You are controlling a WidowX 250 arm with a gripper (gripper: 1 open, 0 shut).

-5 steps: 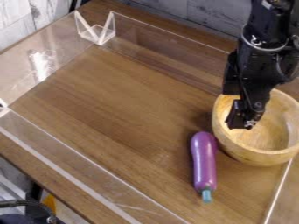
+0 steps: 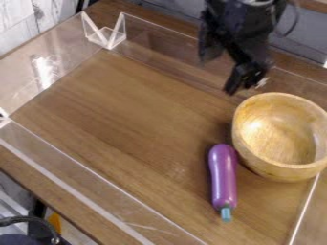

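My gripper [image 2: 230,72] is a dark, motion-blurred shape at the top right, raised above and behind a light wooden bowl [image 2: 278,139] on the right of the table. Its fingers are too blurred to show their state. A purple eggplant-like object [image 2: 223,175] with a teal tip lies upright along the view, just in front and left of the bowl.
The wooden table [image 2: 109,134] has wide free room at the centre and left. A clear plastic rack [image 2: 106,31] stands at the back left. Transparent walls edge the left, and a grey wall is behind.
My gripper has moved up and to the left, away from over the bowl, uncovering more of it. The bowl and the purple object have not visibly moved.
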